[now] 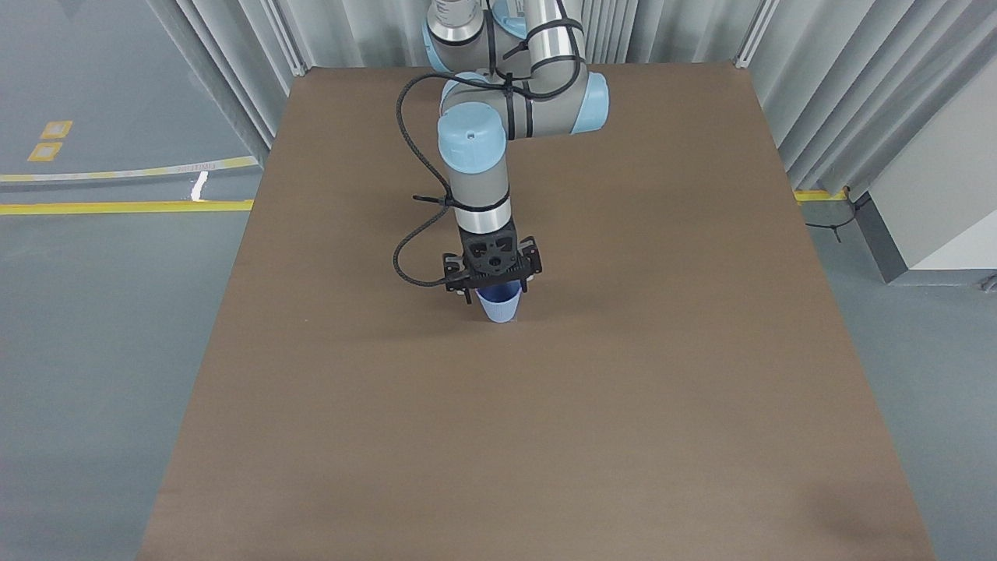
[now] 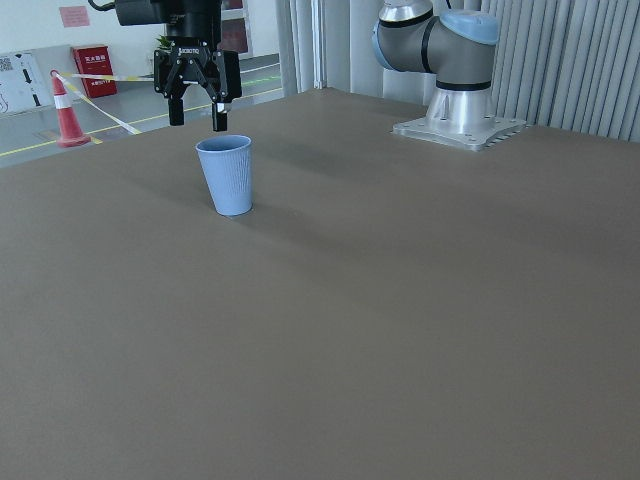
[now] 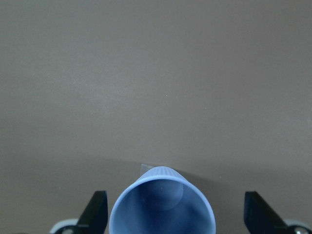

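A light blue ribbed cup point(image 1: 499, 308) stands upright on the brown table point(image 1: 654, 393), partly under my gripper point(image 1: 495, 290) in the front view. In the left view, the cup point(image 2: 225, 180) has the open gripper point(image 2: 198, 118) just above its rim, with nothing held between the fingers. The wrist view looks down into the cup point(image 3: 162, 204), with a dark fingertip on either side of it point(image 3: 176, 219) and a small clear strip on the table beside its base.
The tabletop around the cup is bare, with wide free room toward the front and both sides. The arm's base point(image 2: 455, 125) stands at the back, near the curtain.
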